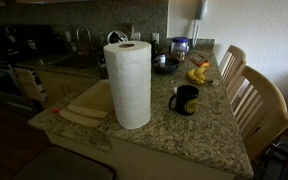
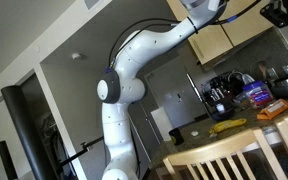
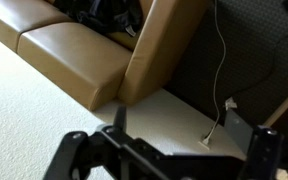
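In the wrist view my gripper stands open, its two dark fingers (image 3: 120,119) wide apart with nothing between them. Beyond it show a tan leather seat (image 3: 72,58), a pale wall or ceiling surface and a white cable (image 3: 222,75). The second exterior view has the white arm (image 2: 169,45) reaching across the top toward the right, above the counter. On the counter stand a white paper towel roll (image 1: 132,88), upright, and a black mug (image 1: 185,100) to its right. Yellow bananas (image 1: 196,75) lie farther back.
A dark bowl (image 1: 165,66) and a purple-lidded container (image 1: 180,46) stand toward the back. Left of the roll lies a cutting board (image 1: 94,100). Wooden chairs (image 1: 259,105) line the counter's right side. Bare granite (image 1: 184,135) shows in front of the mug.
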